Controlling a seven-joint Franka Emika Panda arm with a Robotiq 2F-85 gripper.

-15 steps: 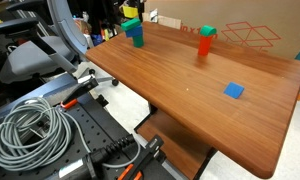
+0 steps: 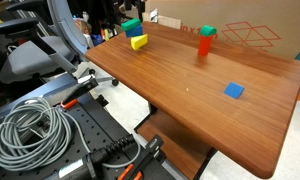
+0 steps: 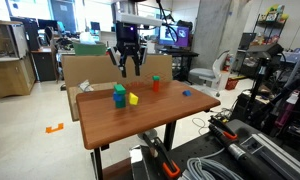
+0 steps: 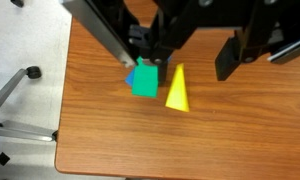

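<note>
My gripper (image 3: 127,67) is above the stack at the far end of the table, its fingers apart with nothing visible between them. In the wrist view, a gap shows between the dark fingers of the gripper. Below it is a stack with a green block (image 4: 145,82) on top and a blue block (image 3: 119,98) under it, with more green lower down. A yellow wedge-shaped block (image 4: 178,90) is low beside the stack, apart from the gripper. From exterior view 1, the yellow block (image 2: 139,42) covers the foot of the stack.
A red block with a green top (image 2: 206,40) stands farther along the wooden table (image 2: 170,70). A flat blue piece (image 2: 233,90) lies near the other end. Bare tabletop spreads between them. Coiled grey cable (image 2: 32,140) lies off the table.
The yellow block was up at the gripper above the stack. It is now low beside the stack, out of the gripper. The other blocks look nearly unmoved.
</note>
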